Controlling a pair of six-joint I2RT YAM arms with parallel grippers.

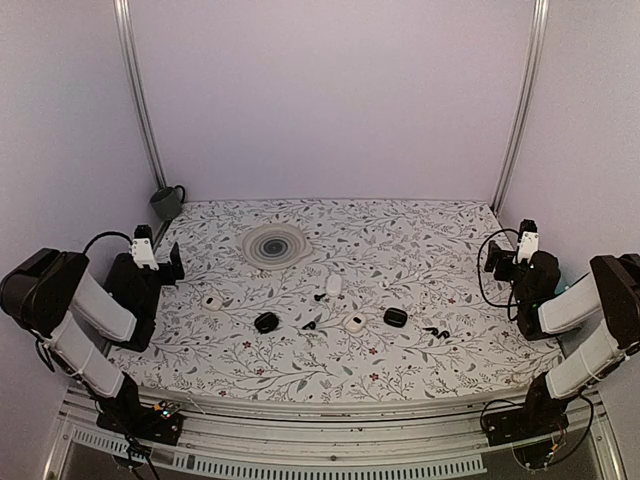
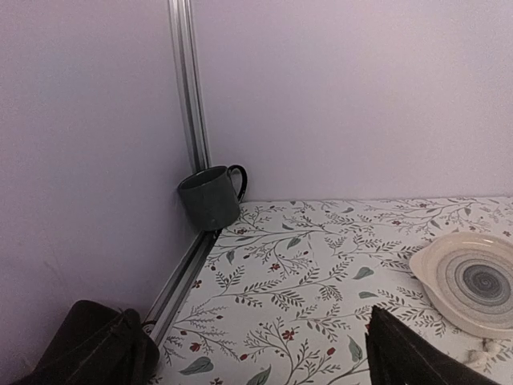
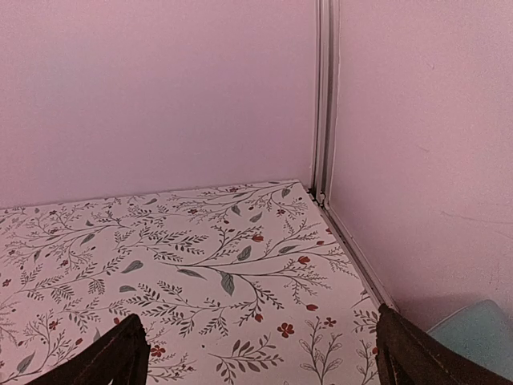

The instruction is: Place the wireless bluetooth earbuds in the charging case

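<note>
Small cases and earbuds lie across the floral table: a white case [image 1: 211,302] at left, a black one [image 1: 266,322], a dark earbud [image 1: 310,325], a white case [image 1: 334,286] with a dark bit beside it, a white case [image 1: 354,322], a black case [image 1: 396,317] and dark earbuds [image 1: 443,333] at right. Small white pieces [image 2: 481,357] show near the plate. Both grippers are raised at the table's sides, open and empty: my left [image 1: 157,258] and my right [image 1: 508,256], their fingers wide apart in the wrist views.
A round plate [image 1: 274,246] sits at back left. A grey mug [image 1: 167,203] stands in the back left corner. A pale teal object [image 3: 473,337] is beside the right wall. The back right of the table is clear.
</note>
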